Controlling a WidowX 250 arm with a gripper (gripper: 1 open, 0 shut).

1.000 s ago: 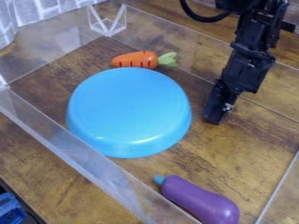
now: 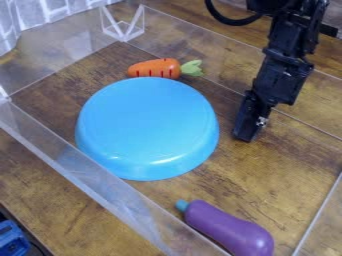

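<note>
A black robot arm comes down from the top right, and its gripper (image 2: 253,120) is low over the wooden floor, shut, with nothing visible between its fingers. Just left of it is a large blue upturned bowl or disc (image 2: 147,125). An orange toy carrot (image 2: 158,68) with a green top lies behind the blue piece. A purple toy eggplant (image 2: 227,228) lies at the front right, below the gripper.
Clear plastic walls (image 2: 80,190) border the wooden floor (image 2: 281,180). The floor is bare to the right of the gripper. A blue object (image 2: 10,237) shows at the lower left, outside the wall.
</note>
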